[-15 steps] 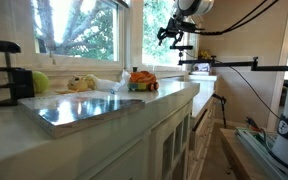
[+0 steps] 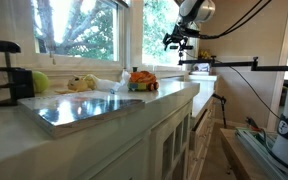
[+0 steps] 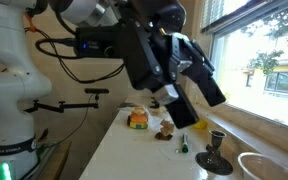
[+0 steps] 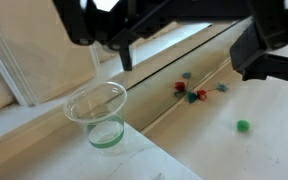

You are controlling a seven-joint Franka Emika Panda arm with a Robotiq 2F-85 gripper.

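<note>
My gripper is open, its two dark fingers spread at the top of the wrist view with nothing between them. Below and to the left of them, a clear cup (image 4: 96, 108) with a green band stands on a white surface, well apart from the fingers. In exterior view 1 the gripper (image 2: 174, 44) hangs high over the far end of the counter. It looms large in exterior view 2, where the gripper (image 3: 200, 106) hides part of the counter behind it.
A colorful toy vehicle (image 2: 143, 81), a yellow plush toy (image 2: 81, 83) and a thick book with a glossy cover (image 2: 64, 112) sit on the counter by the window. A dark stand (image 3: 216, 152) is near a white bowl (image 3: 269, 166). Small red and teal pieces (image 4: 194, 92) and a green dot (image 4: 243, 126) also show.
Over the last second my gripper has shifted slightly to the right in exterior view 1. Objects on the counter look unmoved.
</note>
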